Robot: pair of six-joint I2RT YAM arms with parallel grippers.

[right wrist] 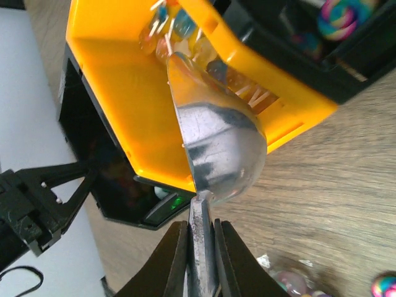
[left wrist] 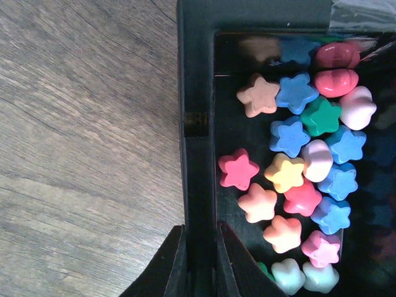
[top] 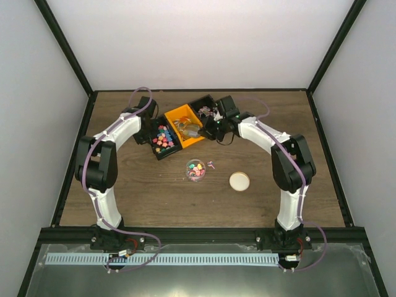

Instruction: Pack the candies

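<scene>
My right gripper is shut on the handle of a shiny metal scoop (right wrist: 213,139). The scoop's bowl is over the orange bin (right wrist: 111,80), where wrapped candies with white sticks (right wrist: 185,34) lie at one end; whether the scoop carries any is hard to tell. My left gripper is shut on the wall of the black bin (left wrist: 198,167), which holds several star, heart and bean-shaped candies (left wrist: 284,172). In the top view, a clear round jar (top: 195,170) with some colourful candies stands in front of the bins.
Another black bin (top: 203,106) with swirl lollipops adjoins the orange one. One lollipop (top: 211,164) lies beside the jar, and a round pale lid (top: 239,181) is to its right. The front of the table is clear.
</scene>
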